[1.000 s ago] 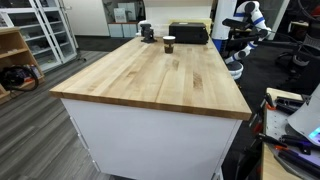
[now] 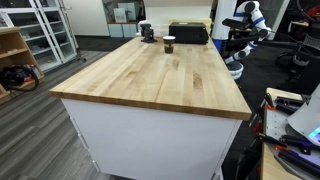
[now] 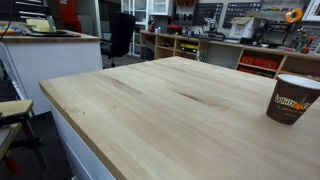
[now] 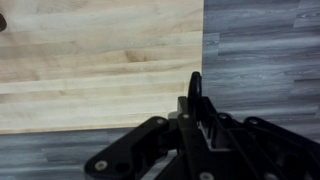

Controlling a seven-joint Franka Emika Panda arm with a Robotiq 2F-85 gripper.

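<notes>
In the wrist view my gripper is shut at the lower middle, over the edge of the wooden counter. A slim black object (image 4: pixel 195 85) stands up between its fingers; its exact kind is too dark to tell. A brown paper cup with a printed band stands upright on the counter, the cup (image 2: pixel 168 45) near the far end in exterior view 1 and the same cup (image 3: pixel 290 98) at the right in exterior view 2. My gripper does not show in either exterior view.
Most of the wooden counter (image 2: pixel 150 75) is bare. Behind the cup sits a black case (image 2: pixel 188 33). A white arm (image 2: pixel 250 18) stands at the back right. Dark grey floor (image 4: pixel 265 60) lies beyond the counter's edges, and a dark thing (image 4: pixel 2 22) shows at the upper left.
</notes>
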